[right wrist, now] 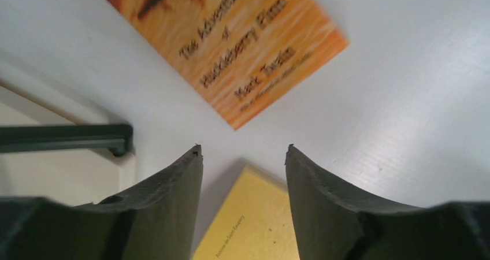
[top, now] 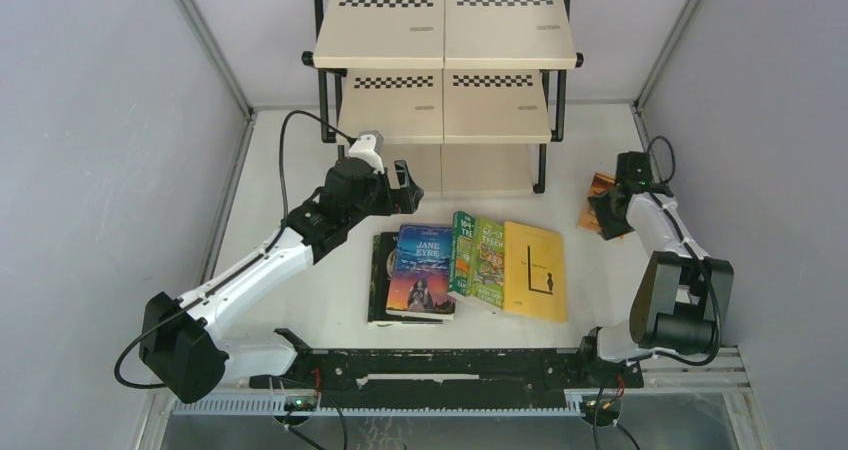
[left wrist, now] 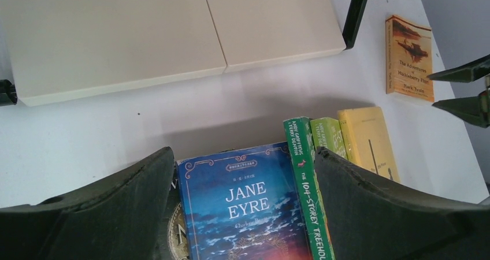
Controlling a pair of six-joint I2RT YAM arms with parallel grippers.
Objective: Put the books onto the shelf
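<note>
The orange Huckleberry Finn book [left wrist: 410, 58] lies flat at the right of the table. My right gripper [top: 606, 220] hovers over it, its fingers parted and nothing between them; in the right wrist view the book's cover [right wrist: 242, 52] lies beyond the fingertips. Above the table, behind the book row, my left gripper [top: 408, 188] stands open and empty. Below it are the blue Jane Eyre [top: 421, 270] on a dark book [top: 380, 280], the green Treehouse books [top: 463, 253] leaning beside it, and the yellow book [top: 535, 272] at the row's right end.
A cream three-tier shelf [top: 444, 107] with a black frame stands at the back centre. Bare table [top: 270, 185] extends to the left of it. The right wall [top: 760, 170] is close to the right arm.
</note>
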